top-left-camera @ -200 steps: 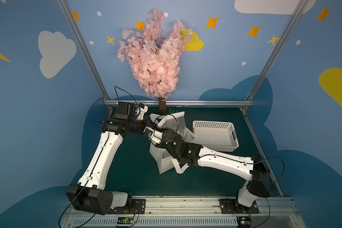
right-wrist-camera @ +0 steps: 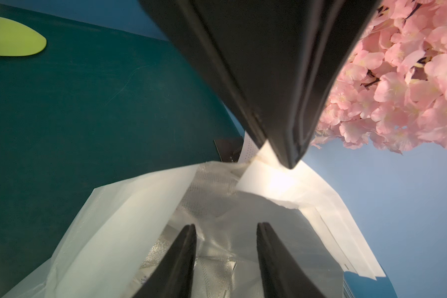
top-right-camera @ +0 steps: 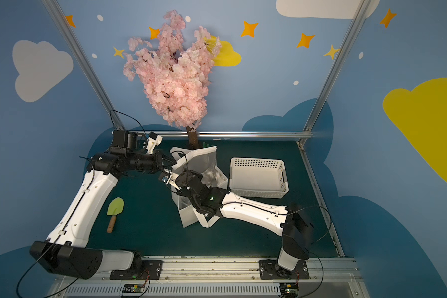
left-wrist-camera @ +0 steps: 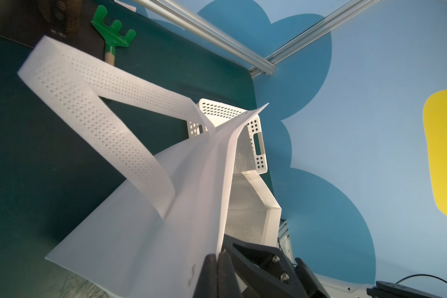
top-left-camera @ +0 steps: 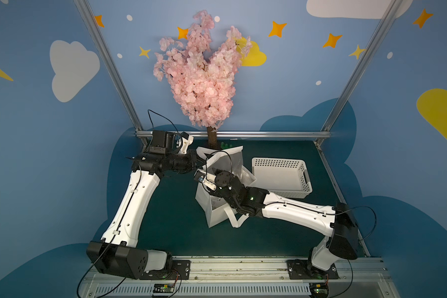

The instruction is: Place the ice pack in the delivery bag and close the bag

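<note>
The white delivery bag [top-left-camera: 208, 208] stands mid-table with a silver lining; its perforated handle [left-wrist-camera: 109, 134] stands up near my left gripper. My left gripper is shut at the bag's upper edge; nothing clearly shows between its fingers. My right gripper is open over the bag's mouth, with the lining below its fingers. The left gripper's dark body appears just above it in the right wrist view. I cannot make out an ice pack in these frames.
An empty white basket [top-right-camera: 255, 176] sits right of the bag. A lime trowel [top-right-camera: 115, 207] lies at the left. A green rake [left-wrist-camera: 111, 34] and the pink blossom tree [top-left-camera: 201, 84] are at the back. The front right of the table is clear.
My left gripper has risen slightly. My right arm has shifted slightly right, its wrist drawing back a little from the left gripper.
</note>
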